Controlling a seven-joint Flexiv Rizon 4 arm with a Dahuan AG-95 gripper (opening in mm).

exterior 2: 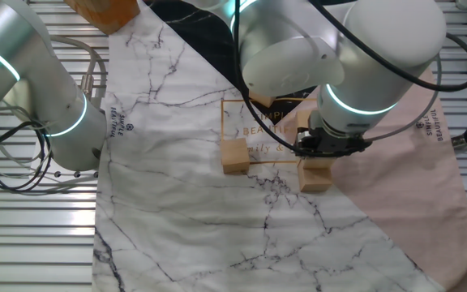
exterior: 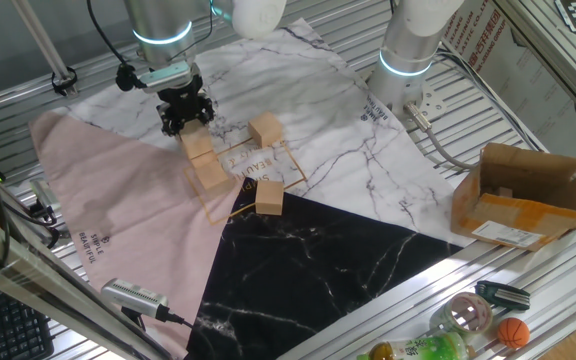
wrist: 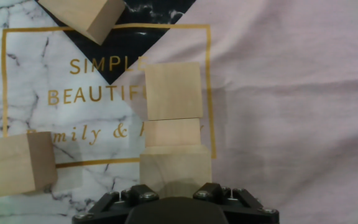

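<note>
My gripper points down at the near end of a row of pale wooden blocks. In the wrist view its dark fingers stand at the bottom edge, in front of the nearest block (wrist: 176, 168); their tips are hidden, so whether they grip it does not show. Beyond it, in line, comes a lighter wooden face (wrist: 173, 132), then the far block (wrist: 174, 91). In exterior view 1 the gripper (exterior: 188, 122) is right at the row's back block (exterior: 196, 140). Two other blocks stand apart: one to the right (exterior: 265, 129), one by the black cloth area (exterior: 269, 197).
A cardboard box (exterior: 518, 205) stands open at the right. My own arm's base (exterior: 400, 85) rises at the back right. Bottle (exterior: 433, 347), tape roll (exterior: 468, 312) and orange ball (exterior: 513, 332) lie at the front right. Much of the marbled cloth (exterior: 368, 190) is bare.
</note>
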